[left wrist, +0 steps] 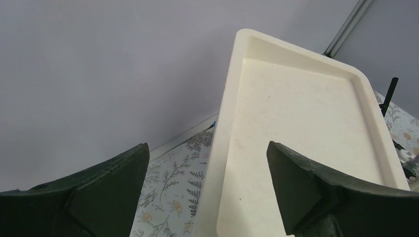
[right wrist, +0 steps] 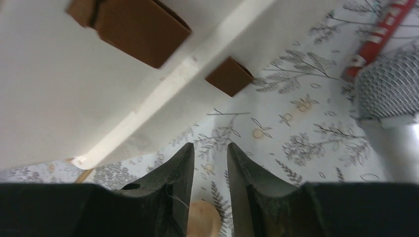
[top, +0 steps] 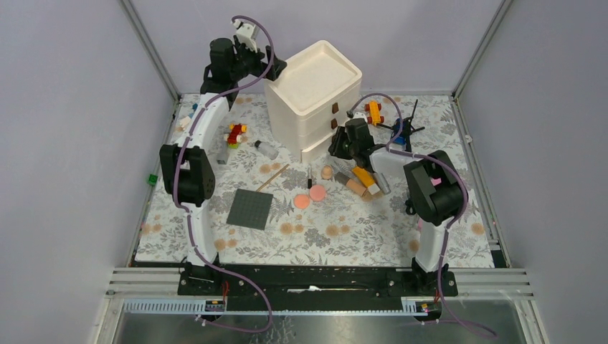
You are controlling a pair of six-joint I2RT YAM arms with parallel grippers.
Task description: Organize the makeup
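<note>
A white organizer with drawers and brown pulls stands at the back. My left gripper is open over the left end of its top tray, with the tray's rim between its fingers in view. My right gripper is low beside the drawer fronts, its fingertips close together; whether it holds anything cannot be seen. Makeup lies in front: pink compacts, a clear bottle, tubes, a red pencil and a round beige piece.
A dark square pad lies front left. Toy vehicles stand at both sides, and a black drone at the right. The front middle of the table is mostly clear.
</note>
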